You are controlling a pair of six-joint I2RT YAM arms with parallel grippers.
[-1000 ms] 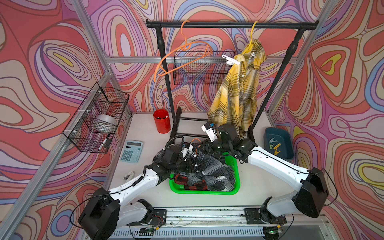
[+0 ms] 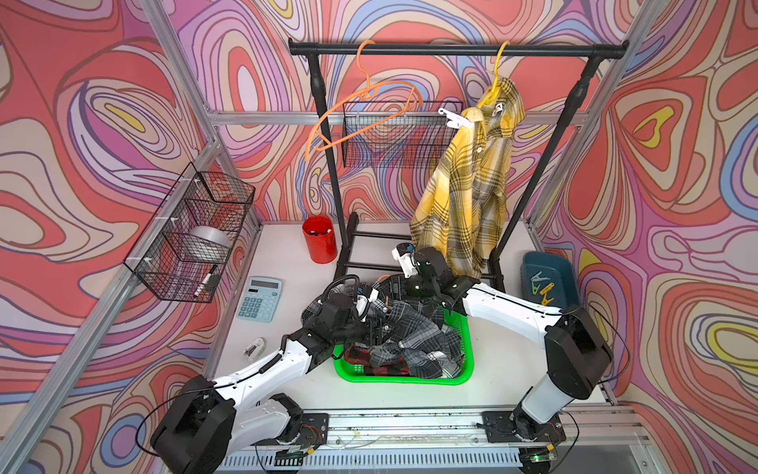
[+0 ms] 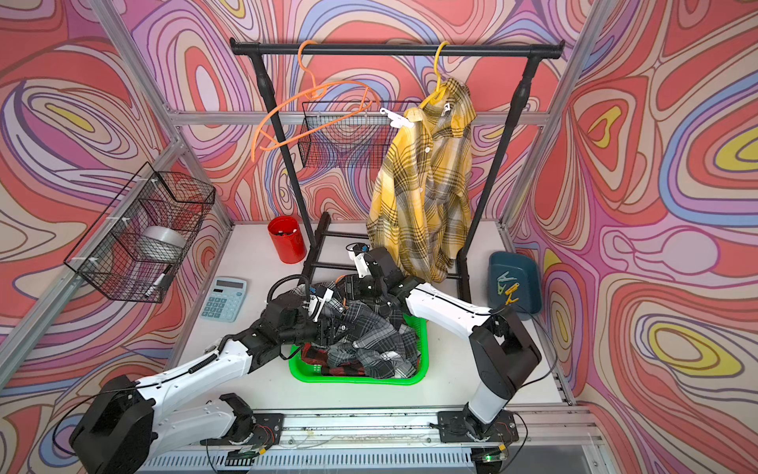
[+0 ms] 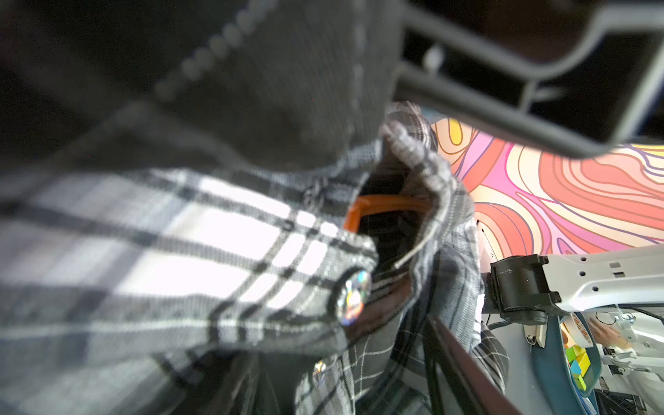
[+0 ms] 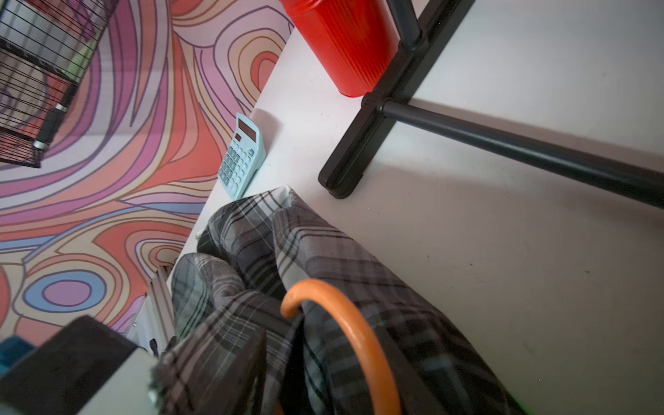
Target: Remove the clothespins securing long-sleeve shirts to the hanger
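My left gripper (image 2: 369, 328) is shut on the dark grey plaid shirt (image 2: 418, 347) in the green basket (image 2: 466, 351); its wrist view is filled by fabric, a button and part of an orange hanger (image 4: 384, 202). My right gripper (image 2: 398, 288) hovers just behind it over the shirt, part open, beside the hanger's orange hook (image 5: 346, 321). A yellow plaid shirt (image 2: 454, 189) hangs from a yellow hanger on the rack, with white clothespins (image 2: 456, 118) at its top. An empty orange hanger (image 2: 347, 102) hangs to its left.
A red cup (image 2: 319, 245) and calculator (image 2: 259, 300) stand left of the basket. A teal bin (image 2: 552, 280) holding clothespins is at the right. The rack's black base bars lie behind the basket; wire baskets hang on the walls.
My right arm has moved left, toward the orange hook and my left gripper. The left gripper has stayed nearly still.
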